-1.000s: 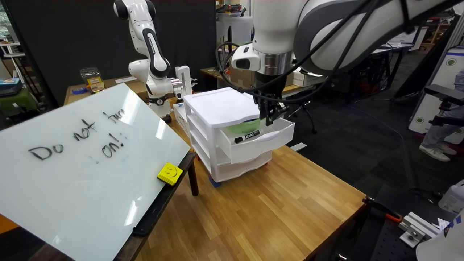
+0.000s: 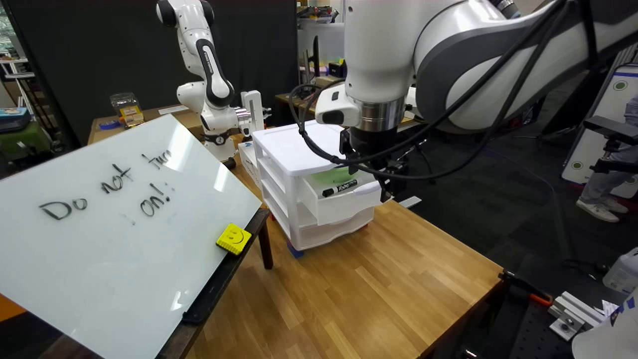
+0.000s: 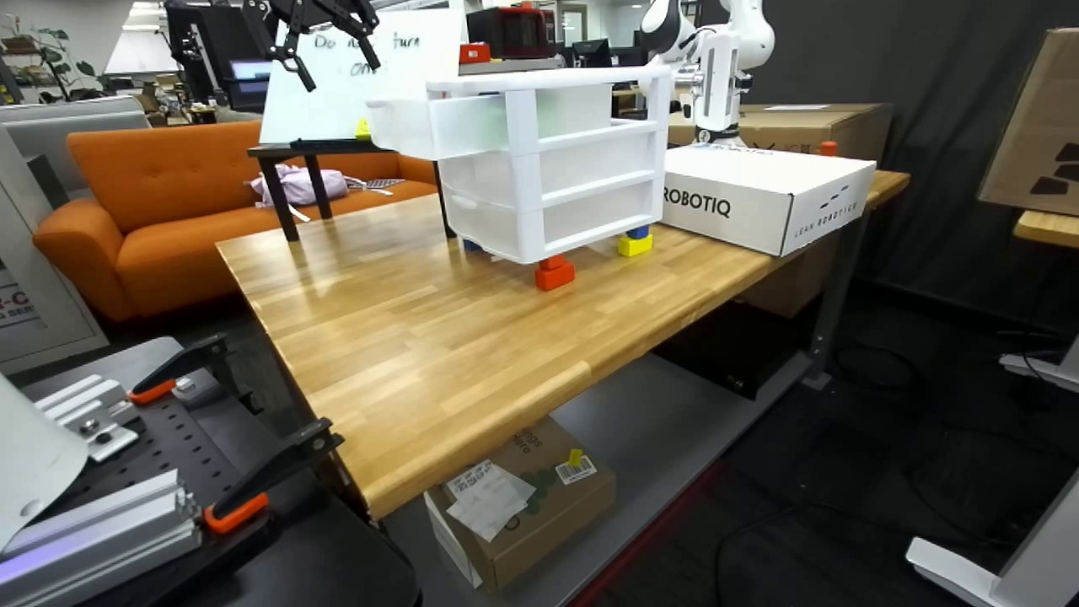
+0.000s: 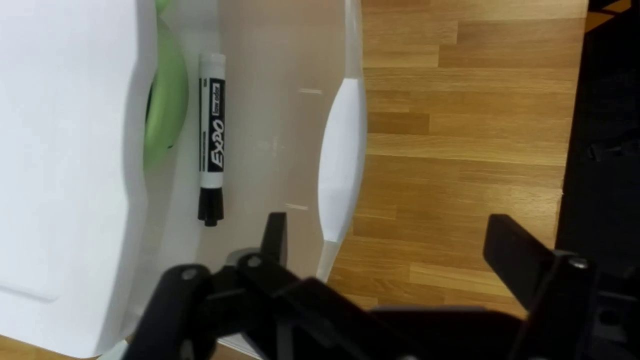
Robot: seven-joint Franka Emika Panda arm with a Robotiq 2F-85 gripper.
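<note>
The top drawer (image 2: 338, 206) of a white plastic drawer unit (image 2: 302, 143) is pulled out. Inside it lie a black-and-white Expo marker (image 4: 211, 138) and a green object (image 4: 168, 96), partly hidden beneath the unit's top. My gripper is open and empty. In the wrist view, one finger (image 4: 275, 237) appears over the drawer's inside and the other over the wood beyond its front, with the white drawer handle (image 4: 343, 159) between them in the picture. Exterior view 2 has the gripper (image 3: 341, 76) at upper left, apart from the drawer.
A whiteboard (image 2: 119, 239) with writing stands at left, a yellow smiley eraser (image 2: 233, 239) on its lower edge. Bare wood (image 2: 371, 281) lies in front of the unit. Behind are a white Robotiq box (image 3: 769, 192) and a second arm (image 2: 206, 66).
My arm has shifted and my gripper has turned, now covering the right end of the open drawer in exterior view 1. The drawer, marker and eraser look unmoved.
</note>
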